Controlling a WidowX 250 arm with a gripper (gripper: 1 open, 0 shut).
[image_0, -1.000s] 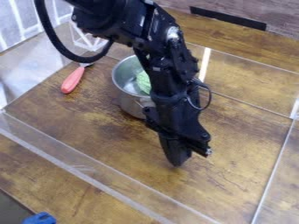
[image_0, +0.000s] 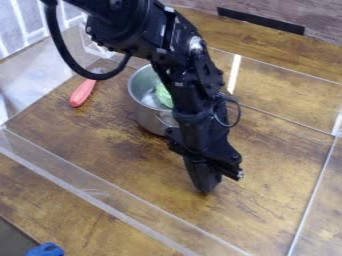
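The black robot arm reaches down from the top of the camera view to the middle of the wooden table (image_0: 94, 190). Its gripper (image_0: 206, 182) is low over the bare wood, shut, with nothing visible between its fingers. Behind the arm stands a metal pot (image_0: 143, 99) holding something green (image_0: 163, 95), partly hidden by the arm. A red-handled utensil (image_0: 83, 90) lies at the left.
A small blue object (image_0: 44, 249) sits at the lower left corner. The table is clear to the right and in front of the gripper. A railing and white material border the upper left.
The arm has shifted very slightly, with the gripper a little lower than a second ago. The other things are where they were.
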